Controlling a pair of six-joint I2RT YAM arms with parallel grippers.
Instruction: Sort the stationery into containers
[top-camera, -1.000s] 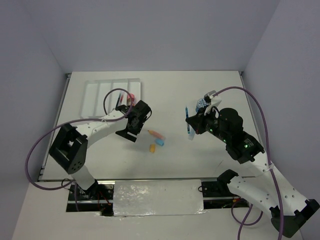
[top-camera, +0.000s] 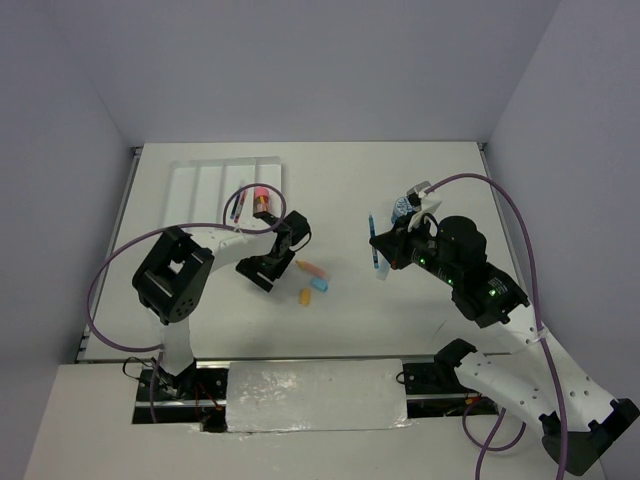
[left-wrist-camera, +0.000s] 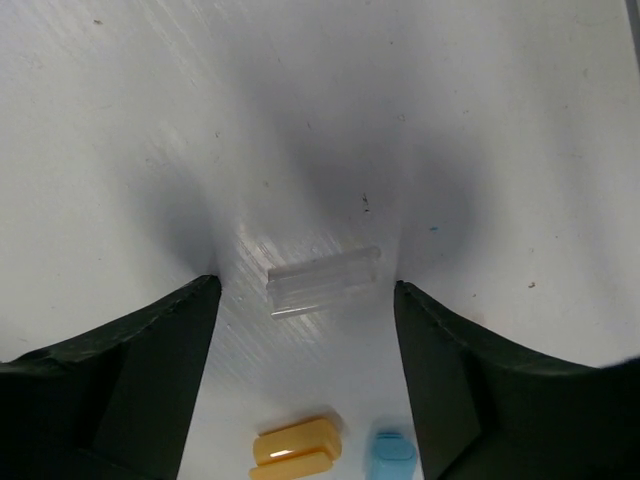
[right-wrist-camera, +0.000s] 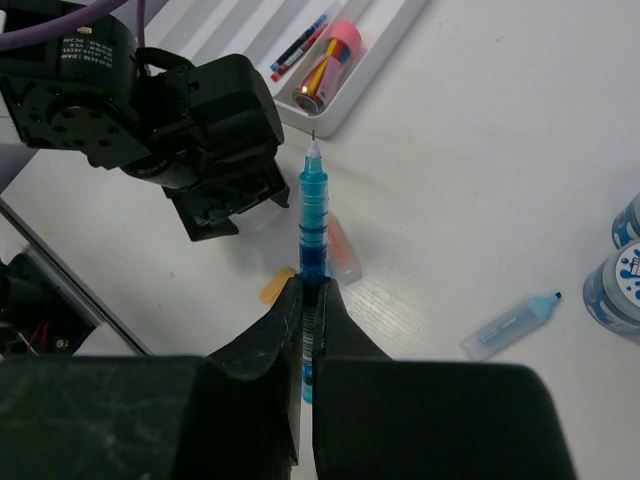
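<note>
In the left wrist view a small clear plastic piece (left-wrist-camera: 325, 284) lies on the table between the parted fingers of my left gripper. The fingers appear clear of it. Just nearer are a yellow block (left-wrist-camera: 298, 442) and a light-blue one (left-wrist-camera: 392, 455). My right gripper is shut on a blue pen (right-wrist-camera: 313, 205), held upright above the table. A pinkish-orange stick-shaped item (right-wrist-camera: 342, 250) rests behind the pen. Further right lies a clear marker with a light-blue cap (right-wrist-camera: 515, 325). The white tray (top-camera: 180, 197) holds pens (right-wrist-camera: 300, 48) and a pink-topped container (right-wrist-camera: 328, 68).
Blue-and-white jars (right-wrist-camera: 612, 290) stand at the right. The left arm (top-camera: 185, 262) spans the table in front of the tray. Bare table shows in the back middle and along the front.
The left arm has swung slightly right and toward the front, bringing its gripper a little nearer the loose blocks. The right arm and the pen are nearly still.
</note>
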